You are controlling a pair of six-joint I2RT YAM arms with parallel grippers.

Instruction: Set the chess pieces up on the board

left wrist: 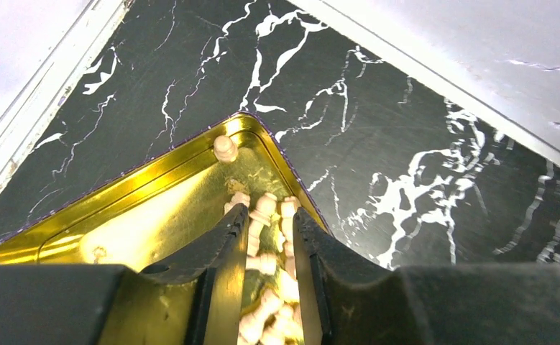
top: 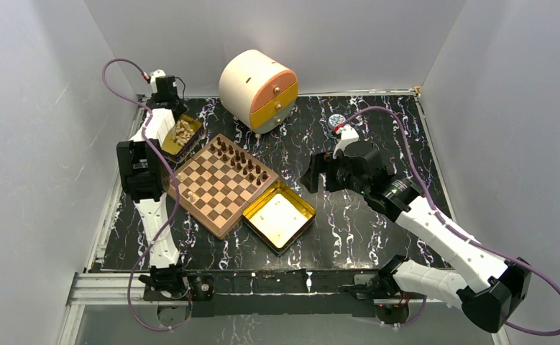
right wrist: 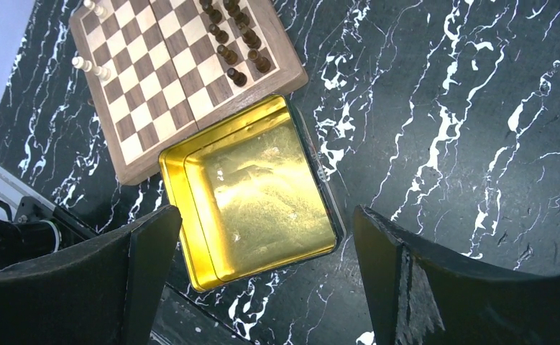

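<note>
The chessboard (top: 216,194) lies at an angle on the table, with dark pieces (right wrist: 226,54) in two rows along its right side. A few light pieces (right wrist: 103,73) stand at its left edge. Light pieces (left wrist: 266,208) lie jumbled in the far-left gold tray (left wrist: 147,180), one lying apart near its corner. Over that tray my left gripper stands open, its fingers above the heap and nothing visibly gripped. Wide open, my right gripper hangs above the table, right of the board, with the empty tray and part of the chessboard far below in view.
An empty gold tray (top: 280,217) adjoins the board's lower right edge. A round drawer cabinet (top: 259,90) stands at the back, and a small round tin (top: 336,121) lies behind the right arm. Bare marble extends to the right.
</note>
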